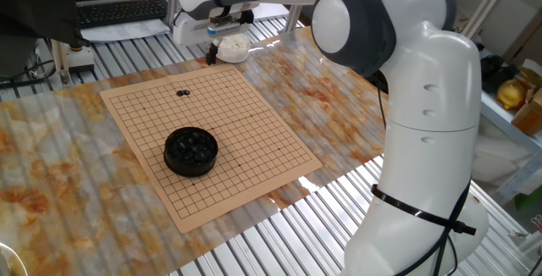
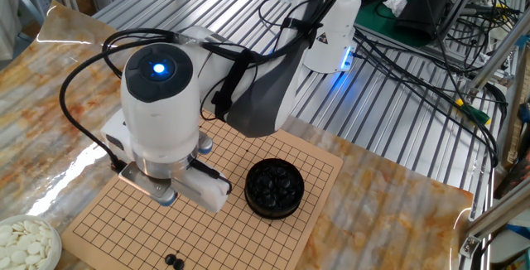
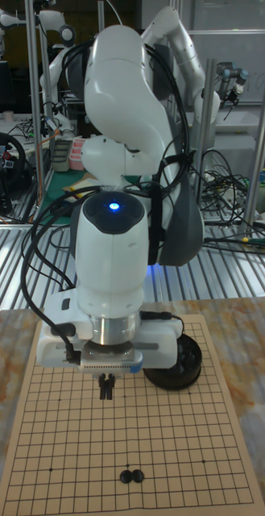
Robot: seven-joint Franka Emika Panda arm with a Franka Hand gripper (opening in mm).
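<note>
My gripper (image 3: 105, 396) hangs over the board, its two dark fingers together; it is shut, and nothing shows between them. In exterior view 1 the gripper (image 1: 212, 57) appears just in front of the white bowl. On the tan gridded board (image 1: 254, 153) stands a round black bowl (image 1: 190, 171) full of black stones. Two black stones (image 3: 132, 476) lie side by side on the grid, apart from the gripper. A white bowl of white stones (image 2: 30, 241) is at the left edge of exterior view 2. There the arm's hand hides my fingers.
A marbled sheet (image 1: 68, 174) covers the table round the board, with free room on either side. Slatted metal (image 1: 296, 234) borders it near the arm's base. A keyboard (image 1: 123, 11) lies at the back. Cables (image 2: 83, 121) loop outward from the arm.
</note>
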